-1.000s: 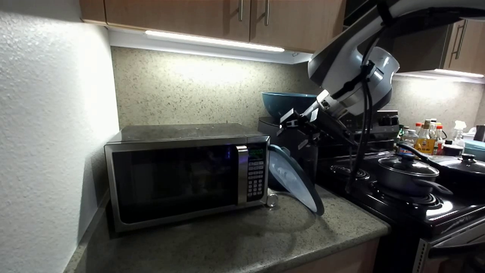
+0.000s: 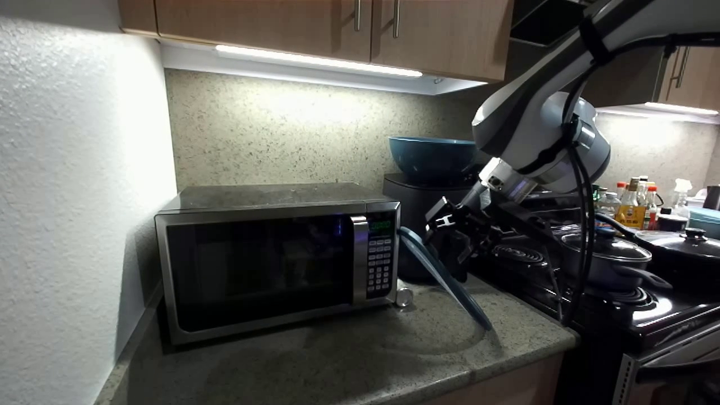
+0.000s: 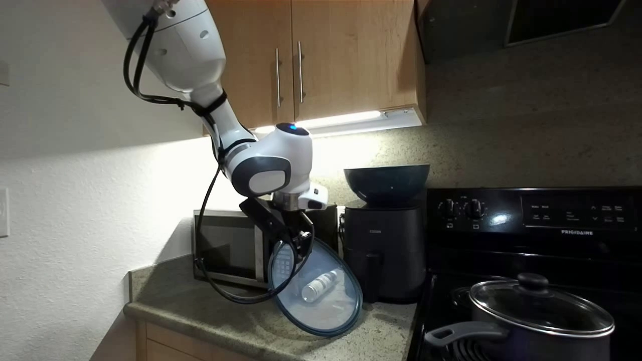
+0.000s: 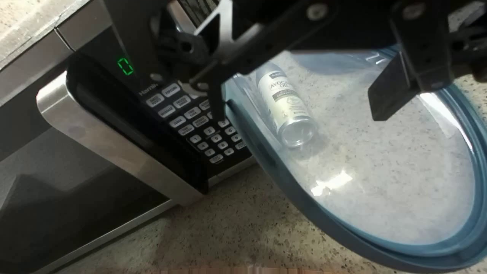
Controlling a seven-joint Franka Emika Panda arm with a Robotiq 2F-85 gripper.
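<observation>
A clear lid with a blue rim point(image 2: 459, 295) leans tilted against the microwave's right side, its lower edge on the counter. My gripper point(image 2: 449, 236) is at the lid's upper part with its fingers open. In the wrist view, one of its fingers point(image 4: 390, 91) lies over the clear lid, and the other is beside the rim near the keypad. Contact between fingers and lid cannot be made out. Through the lid shows a bottle labelled avocado oil point(image 4: 285, 107), lying on the counter. Exterior view 2 shows the lid point(image 3: 325, 322) nearly face-on, with the gripper partly hidden behind cables.
The microwave point(image 2: 270, 266) is shut, left of the lid. A blue bowl point(image 2: 432, 155) sits on a black air fryer point(image 3: 385, 252) behind. To the right, a lidded pot point(image 2: 601, 253) stands on the stove. The counter's front point(image 2: 324, 364) is clear.
My gripper has come down from above the lid to its upper part. The lid has turned more edge-on in exterior view 1, and its lower edge has shifted right and toward the front.
</observation>
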